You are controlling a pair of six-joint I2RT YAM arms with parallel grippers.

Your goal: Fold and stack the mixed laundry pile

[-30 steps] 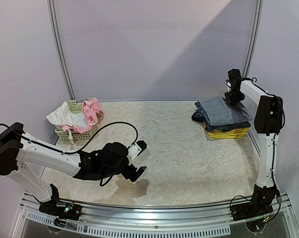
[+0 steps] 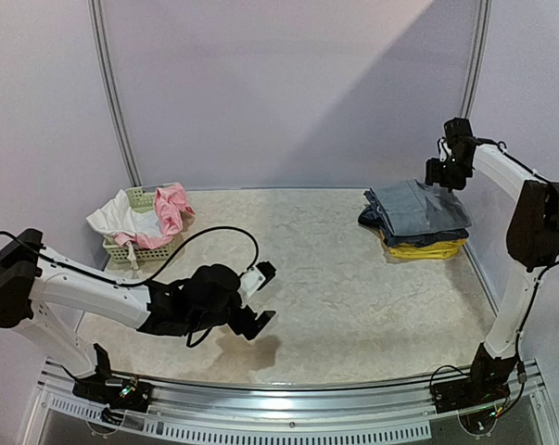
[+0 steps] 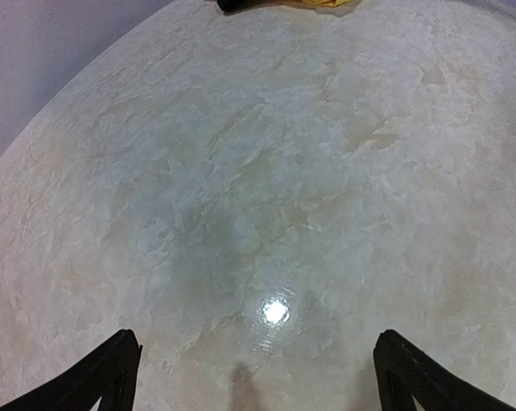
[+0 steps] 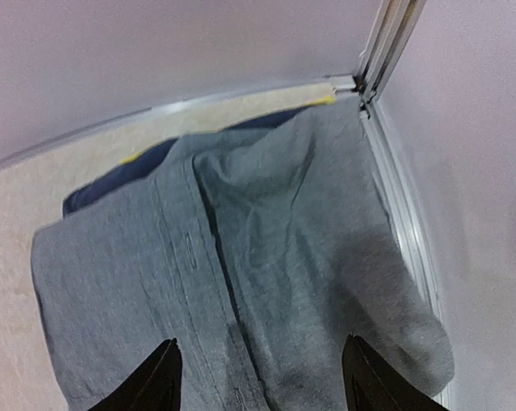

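Observation:
A grey-blue garment (image 2: pixel 411 209) lies folded on top of the stack at the back right, over a dark navy garment (image 2: pixel 372 219) and a yellow one (image 2: pixel 425 250). Above the stack's far right part, my right gripper is open; its fingers (image 4: pixel 159 379) hold nothing, and the grey-blue cloth spreads below them with some wrinkles. At the front left, my left gripper (image 2: pixel 266 297) hangs open over bare table, empty. White cloth (image 2: pixel 123 219) and pink cloth (image 2: pixel 172 206) sit heaped in a green basket (image 2: pixel 142 197) at the back left.
The middle of the table (image 2: pixel 288 250) is clear. The right wall (image 4: pixel 480 171) and its metal rail (image 4: pixel 399 197) run close beside the stack. White and pink cloth hangs over the basket's rim.
My right gripper's fingers came away from the grey-blue cloth. The left arm is nearly still.

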